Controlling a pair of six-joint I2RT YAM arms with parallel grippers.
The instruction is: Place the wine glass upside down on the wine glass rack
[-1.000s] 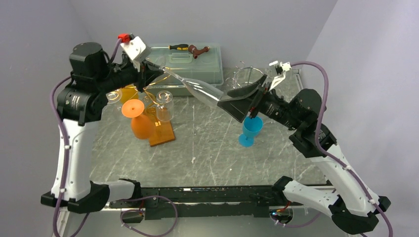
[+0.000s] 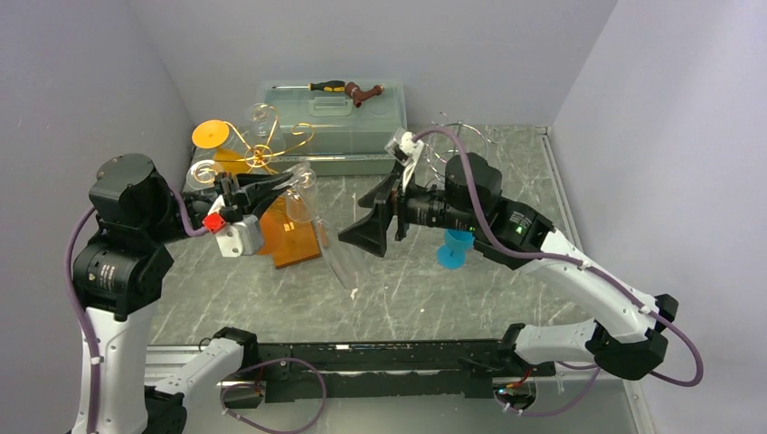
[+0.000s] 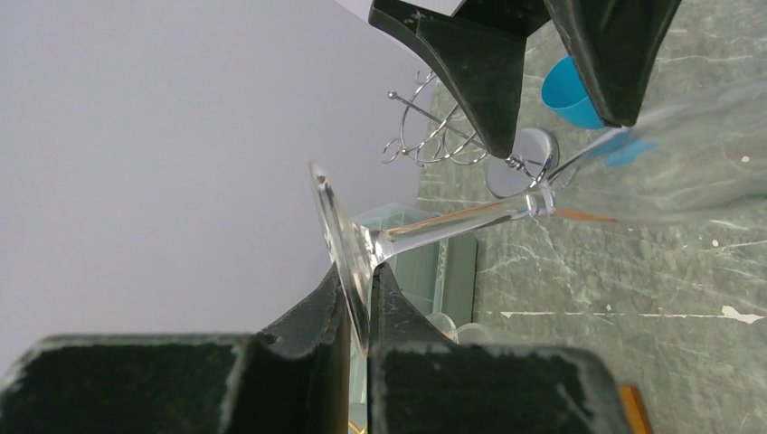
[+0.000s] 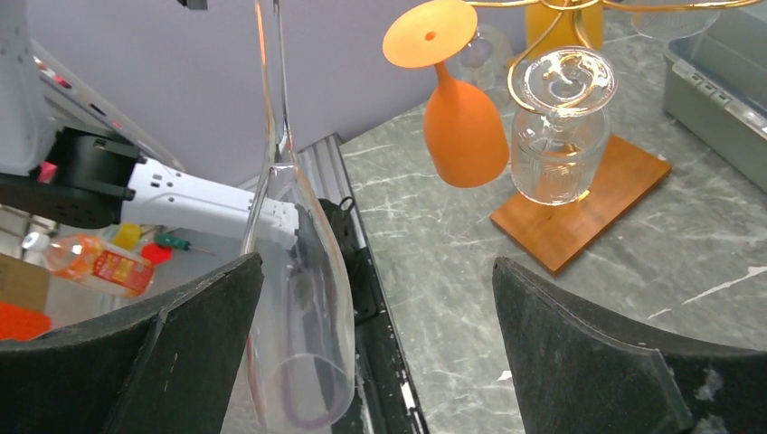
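Note:
My left gripper (image 2: 289, 179) is shut on the foot of a clear wine glass (image 2: 336, 255), a grip that shows well in the left wrist view at the foot (image 3: 345, 249). The glass slants with its bowl lower, toward the table front. Facing its stem and bowl from the right, my right gripper (image 2: 355, 220) stands open. In the right wrist view the bowl (image 4: 307, 307) appears close to the left one of the fingers (image 4: 203, 316); whether they touch, I cannot tell. A gold rack (image 2: 260, 155) with hanging glasses is at the back left, a silver rack (image 3: 443, 136) at the back right.
On the gold rack hang an orange goblet (image 4: 466, 136) and a clear tumbler (image 4: 561, 136) above a brown board (image 2: 294, 244). A blue goblet (image 2: 455, 249) stands right of centre. A green toolbox (image 2: 344, 127) is at the back. The front middle of the table is clear.
The right gripper has opened off the bowl and moved left toward the stem. The left gripper, holding the foot, has swung forward, and the glass now points more toward the table front.

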